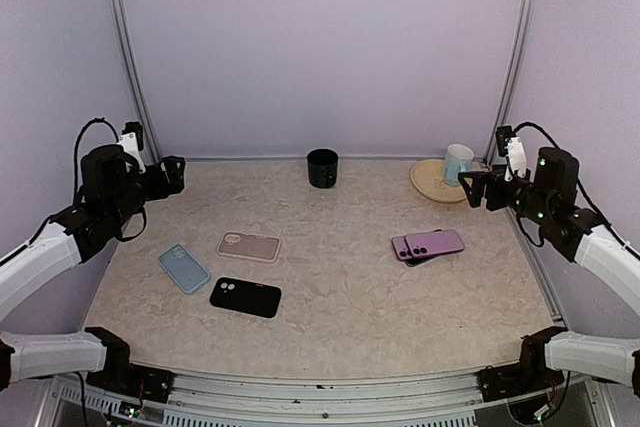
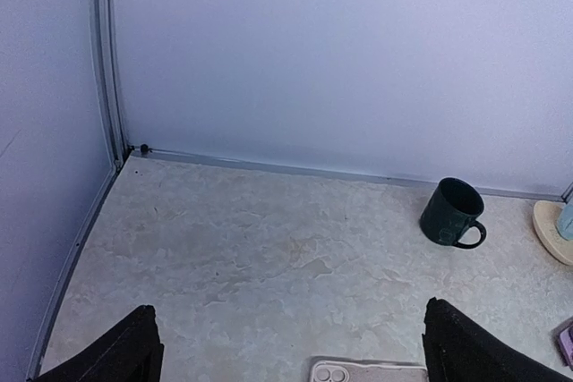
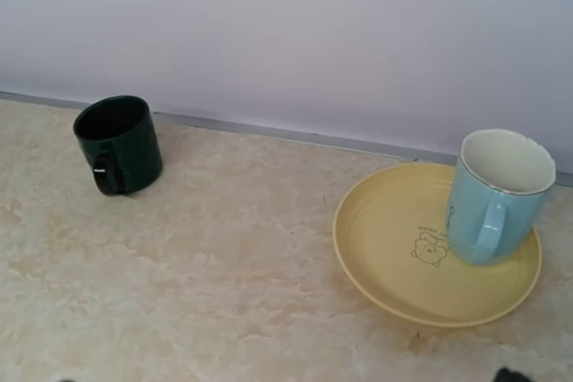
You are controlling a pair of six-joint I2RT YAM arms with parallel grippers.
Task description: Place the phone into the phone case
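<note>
On the right of the table in the top view lies a small overlapping stack topped by a purple phone [image 1: 436,244]; a dark edge shows beneath it, and what the lower pieces are cannot be told. Three flat case-like pieces rest at the left: a pink case [image 1: 249,246], a light blue case [image 1: 185,269] and a black case [image 1: 245,297]. My left gripper [image 1: 174,176] is raised near the left wall, open and empty, its fingers [image 2: 121,346] wide apart. Over the right side my right gripper [image 1: 472,189] hangs open, holding nothing; its fingertips barely enter the right wrist view.
A dark green mug [image 1: 322,168] stands at the back centre. At the back right, a yellow plate [image 3: 385,266] bears a light blue mug [image 3: 497,207], close to my right gripper in the top view. The table's middle and front centre are clear.
</note>
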